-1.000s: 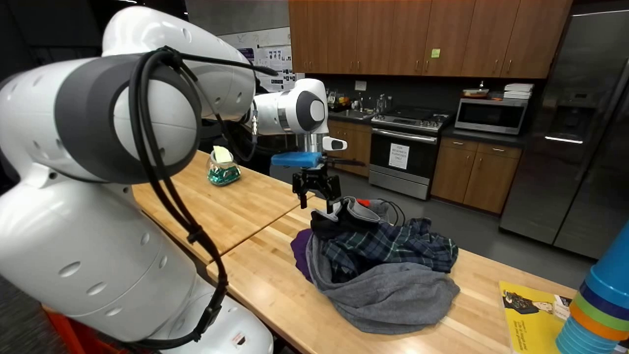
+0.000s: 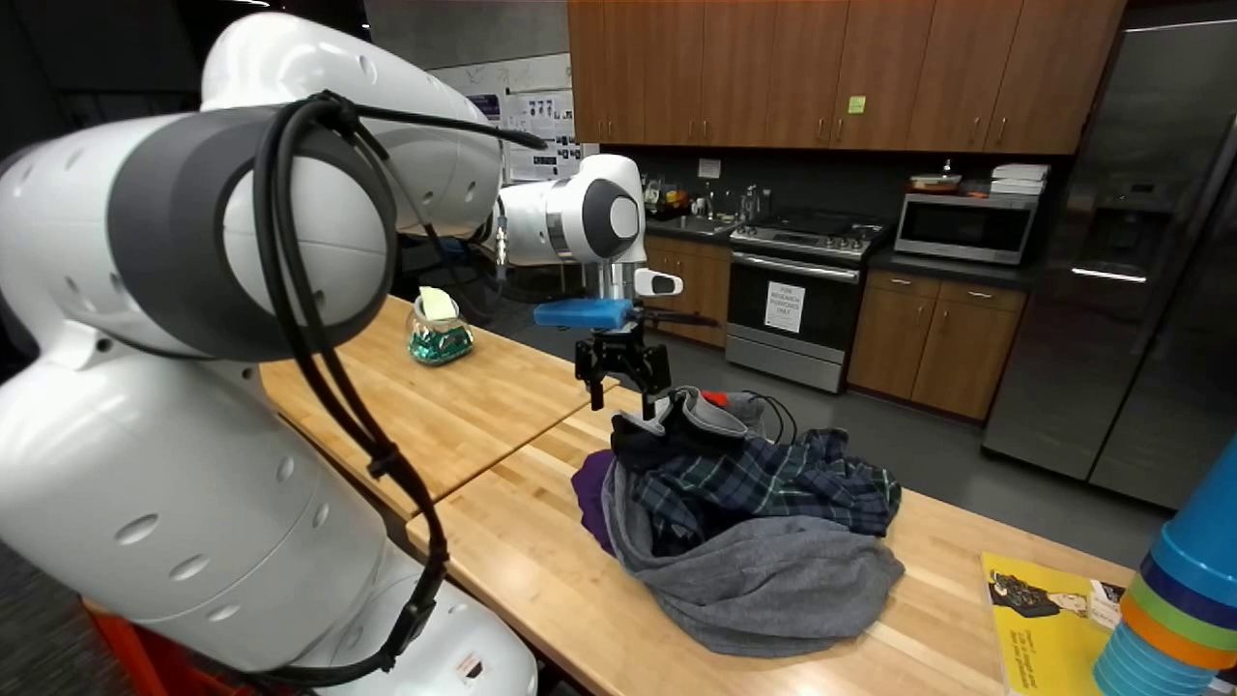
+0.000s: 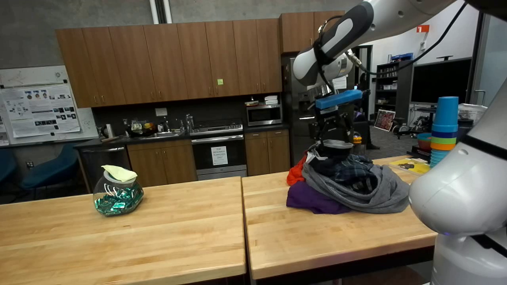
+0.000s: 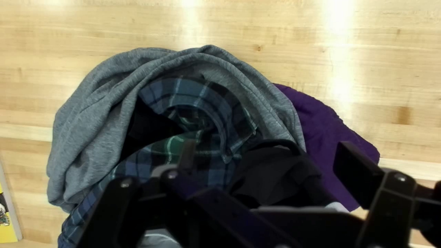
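My gripper [image 2: 622, 400] stands open just above the left part of a heap of clothes, its fingers pointing down. In the wrist view its dark fingers [image 4: 356, 175] spread wide over the pile. The heap holds a grey garment [image 4: 97, 136], a plaid shirt [image 4: 173, 151], a purple cloth [image 4: 316, 124] and a black item [image 4: 273, 173]. A grey-lined black piece [image 2: 709, 416] lies on top, close to the fingertips. Whether any finger touches the cloth I cannot tell. A red-orange cloth [image 3: 297, 171] shows at the pile's edge.
A glass jar of green-wrapped sweets [image 3: 119, 192] stands on the other table [image 3: 190, 228]. Stacked coloured cups [image 2: 1183, 580] and a yellow book [image 2: 1050, 626] sit near the far end. Bare wood [image 4: 289, 37] surrounds the pile on its near side.
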